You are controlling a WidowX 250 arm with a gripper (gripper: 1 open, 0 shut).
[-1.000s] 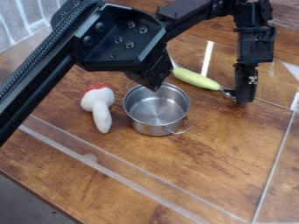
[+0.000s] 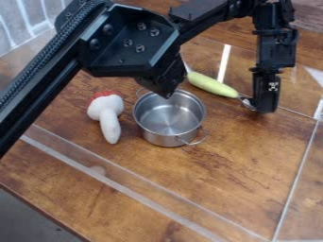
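Observation:
My gripper (image 2: 259, 102) is low over the wooden table at the right, pointing down beside the right end of a metal utensil with a pale yellow-green handle. A steel pot (image 2: 169, 121) with wire handles sits at the centre, left of and nearer than the gripper. A white mushroom-shaped toy (image 2: 109, 115) with a red mark lies left of the pot.
The wooden table (image 2: 190, 194) is clear in front and at the right, with pale tape lines across it. My dark arm spans the top and upper left, hiding part of the table.

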